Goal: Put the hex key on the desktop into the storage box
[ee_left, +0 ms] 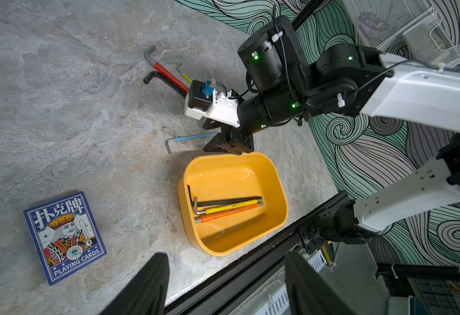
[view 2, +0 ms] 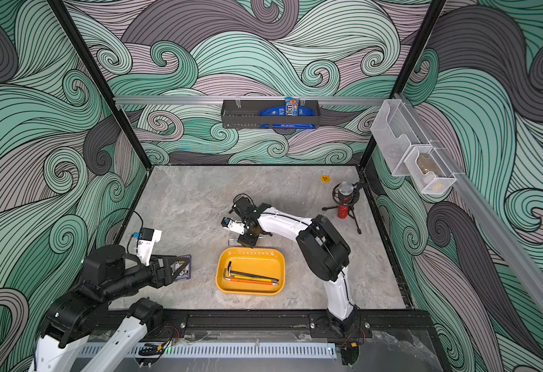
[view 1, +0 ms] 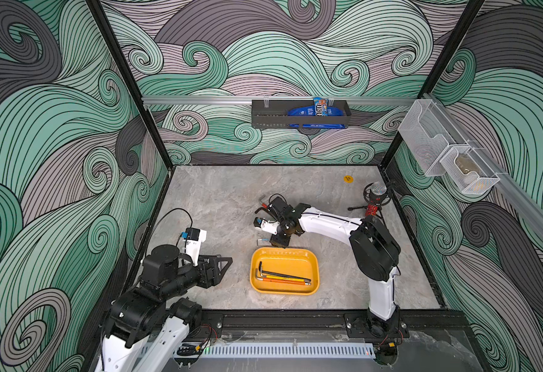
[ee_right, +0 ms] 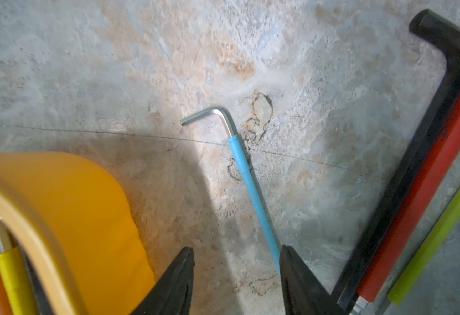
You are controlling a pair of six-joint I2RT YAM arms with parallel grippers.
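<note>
A light blue hex key [ee_right: 253, 191] with a bent silver end lies on the grey desktop beside the yellow storage box [ee_right: 101, 194]. My right gripper is open low over it; the key's straight end runs to the right finger, and whether they touch I cannot tell. Red [ee_right: 421, 191], black [ee_right: 406, 168] and lime [ee_right: 437, 228] hex keys lie farther right in the right wrist view. Orange, yellow and black keys rest inside the box, seen in the left wrist view. My left gripper stands open and empty, left of the box.
A blue playing-card box [ee_left: 65, 237] lies on the desktop left of the storage box. A microphone [view 1: 375, 195] on a small stand occupies the back right. The back left of the desktop is clear.
</note>
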